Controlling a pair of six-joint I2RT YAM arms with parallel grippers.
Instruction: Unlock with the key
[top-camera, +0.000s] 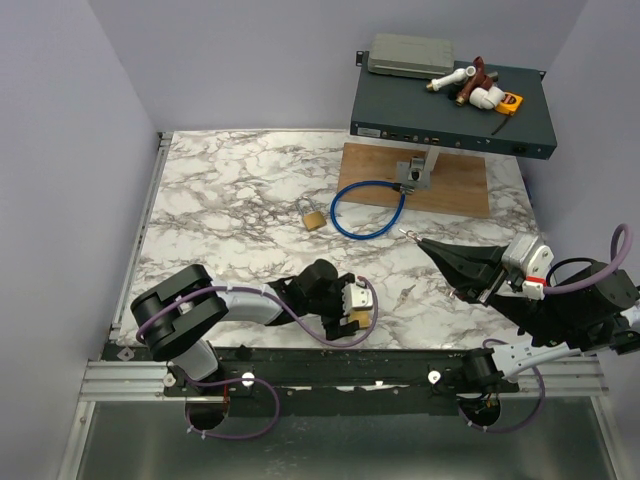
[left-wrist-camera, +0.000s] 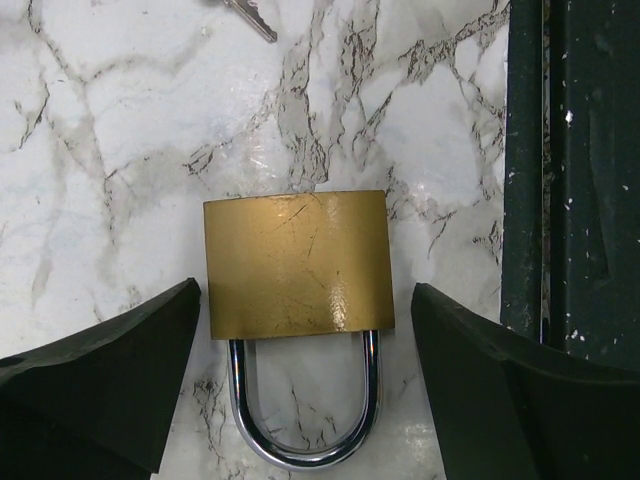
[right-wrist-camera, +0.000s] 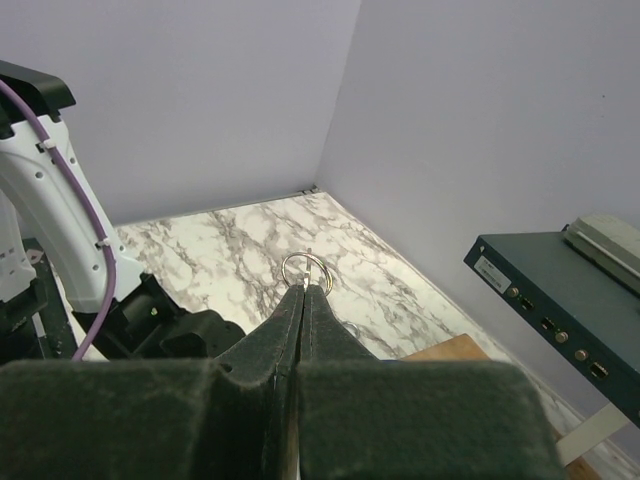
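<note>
A brass padlock (left-wrist-camera: 298, 265) lies flat on the marble table in the left wrist view, its steel shackle closed toward me. My left gripper stands open around it, one finger on each side, with marble visible between each finger and the lock body. From above, much of this lock is hidden under the left gripper (top-camera: 358, 312). My right gripper is shut at its tips on a thin metal key (right-wrist-camera: 308, 268) with a wire ring. In the top view that key (top-camera: 411, 236) juts out to the upper left, above the table and apart from the padlock.
A second padlock (top-camera: 313, 219) lies farther back beside a blue cable loop (top-camera: 366, 236). Loose keys (top-camera: 405, 294) lie on the marble between the arms. A raised dark shelf (top-camera: 455, 105) overhangs the back right. The left rear table is clear.
</note>
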